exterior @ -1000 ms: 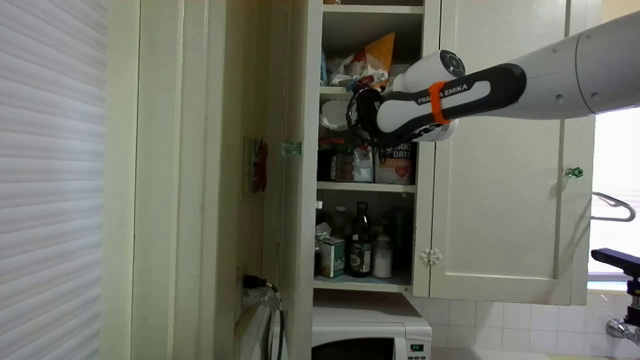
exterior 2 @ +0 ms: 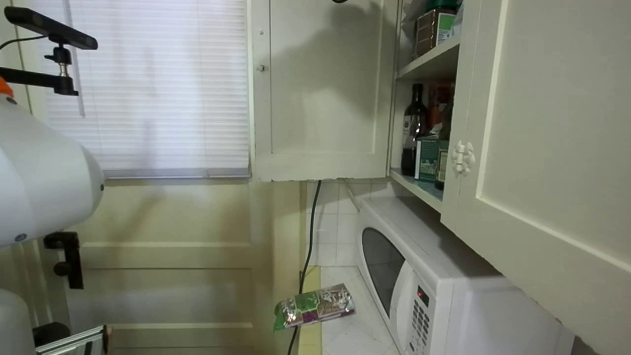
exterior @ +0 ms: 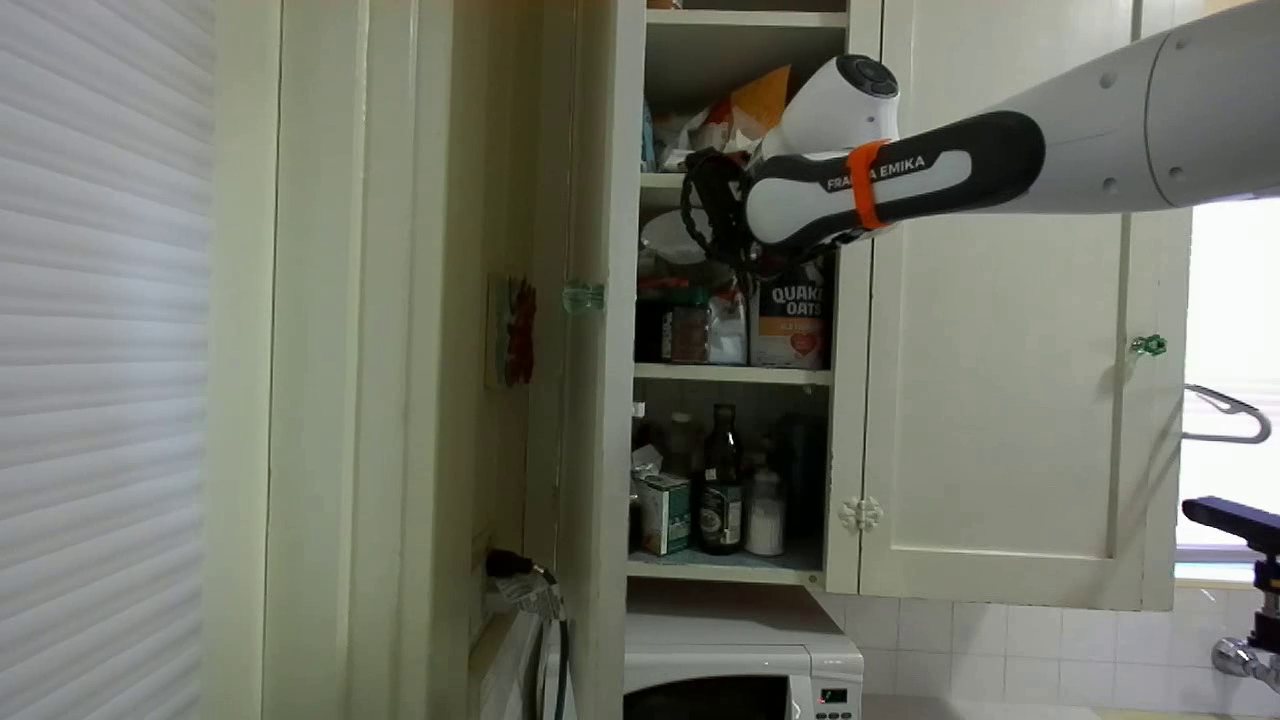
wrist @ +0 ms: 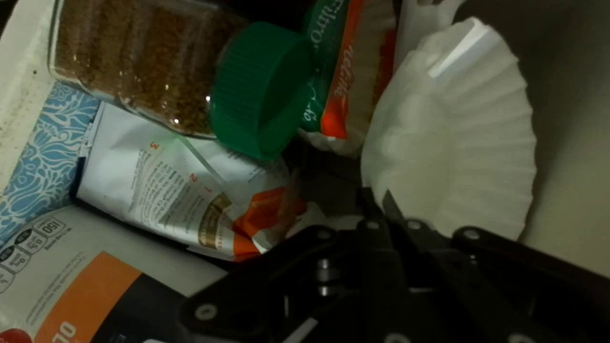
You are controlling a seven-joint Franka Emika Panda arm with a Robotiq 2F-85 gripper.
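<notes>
My gripper is shut in the wrist view, its dark fingertips close together. They overlap the lower left edge of the white pleated coffee filters (wrist: 457, 131); whether they touch the paper I cannot tell, and no paper shows between them. In exterior view 1 the gripper reaches into the open cupboard at the middle shelf, mostly hidden by the arm's end, with the white filters (exterior: 674, 238) just left of it. A jar of brown granules with a green lid (wrist: 260, 91) lies across the top left of the wrist view, beside a green and orange filter packet (wrist: 343, 68).
A white and orange bag (wrist: 171, 177) and the oats container (exterior: 789, 318) crowd the same shelf. The shelf board (exterior: 732, 374) runs below them, bottles and a box stand on the lower shelf. The open cupboard door (exterior 2: 325, 88) bounds one side, the microwave (exterior 2: 438, 260) sits underneath.
In exterior view 1 the arm's wrist has risen and shifted a little left, uncovering more of the oats container. The white filters look slightly lower and more tilted than before.
</notes>
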